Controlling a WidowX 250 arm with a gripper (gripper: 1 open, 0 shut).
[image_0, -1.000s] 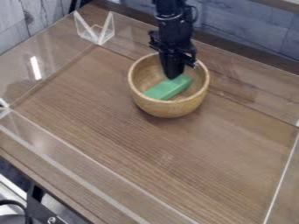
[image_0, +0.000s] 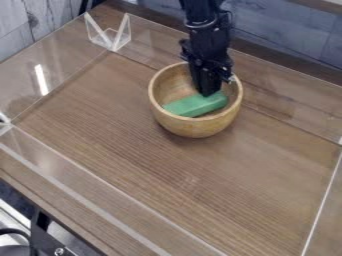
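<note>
The black gripper (image_0: 206, 78) reaches down from the top of the view into the back of a wooden bowl (image_0: 197, 126). A green block (image_0: 195, 105) lies in the bowl, just below the gripper's tip. The fingertips are dark and overlap, so I cannot tell whether they are open or touch the block.
The wooden table (image_0: 147, 190) is largely clear in front and to both sides. A clear, V-shaped plastic piece (image_0: 110, 32) stands at the back left. A blue-grey wall runs along the back, and dark cables lie beyond the table's lower left edge.
The gripper has moved slightly down and right. The bowl has shifted a little, and the green block sits at a slightly different angle.
</note>
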